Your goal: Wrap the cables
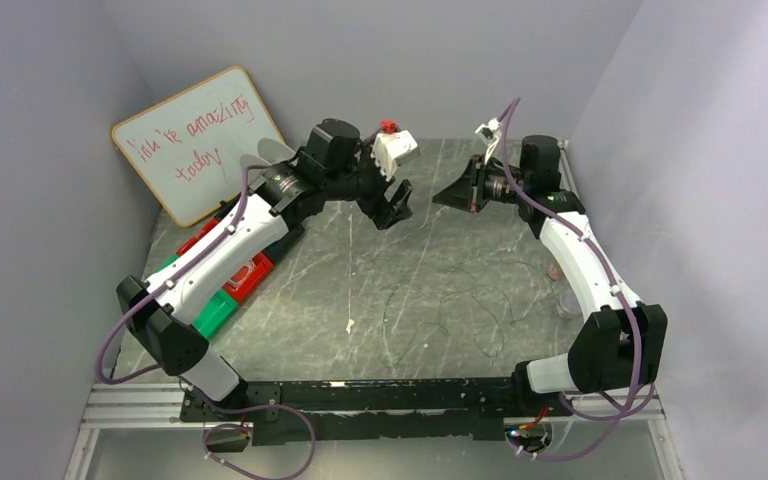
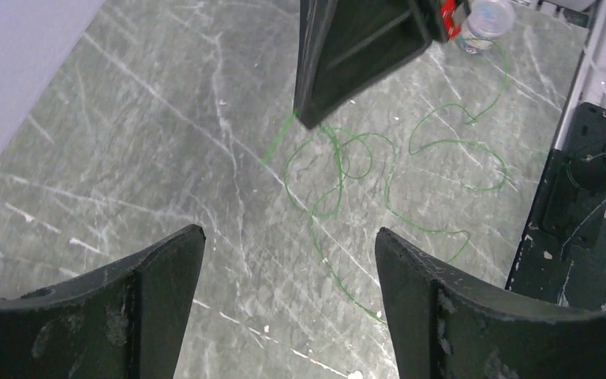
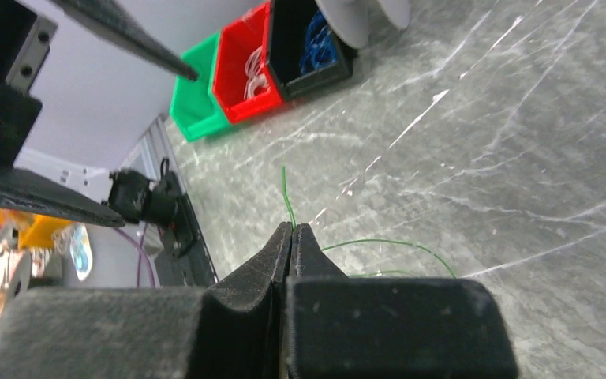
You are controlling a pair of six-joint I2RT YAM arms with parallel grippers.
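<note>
Thin green cable [image 1: 480, 300] lies in loose loops on the right half of the marble table. My right gripper is shut on a strand of it, which rises from the fingertips in the right wrist view and hangs below them in the left wrist view. My left gripper stands open above the table, a short way left of the right one, nothing between its fingers.
Green, red [image 3: 245, 71] and black [image 3: 304, 55] bins stand at the left, holding white and blue cables, with white discs and a whiteboard [image 1: 195, 140] behind. A small clear container [image 2: 485, 24] sits at the right edge.
</note>
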